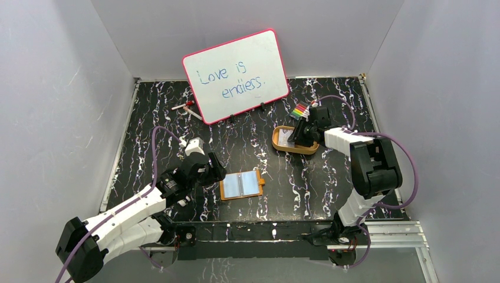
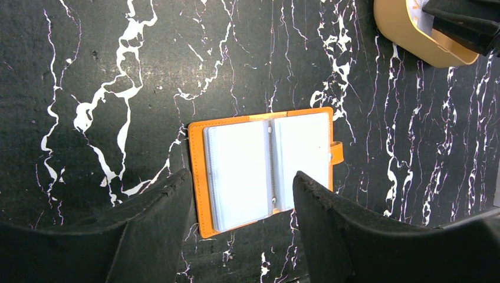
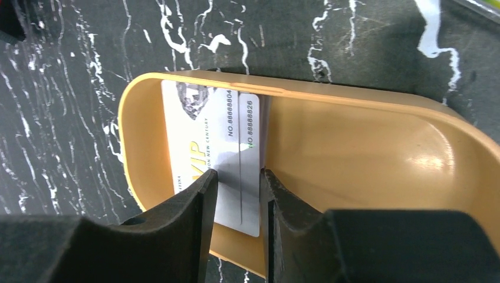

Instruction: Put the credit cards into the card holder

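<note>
White cards, printed with numbers and gold lettering, stand leaning in the left end of a tan tray in the right wrist view. Over their right edge is my right gripper, its fingers apart: one in front of the card face, the other just beyond the edge. Whether either finger presses a card is unclear. The card holder, orange with clear sleeves, lies spread flat in the left wrist view. My left gripper is open above its near part, with nothing between its fingers.
A whiteboard stands at the back, with pens at its left foot. Coloured markers lie just behind the tray. Between holder and tray, the dark marbled table is clear.
</note>
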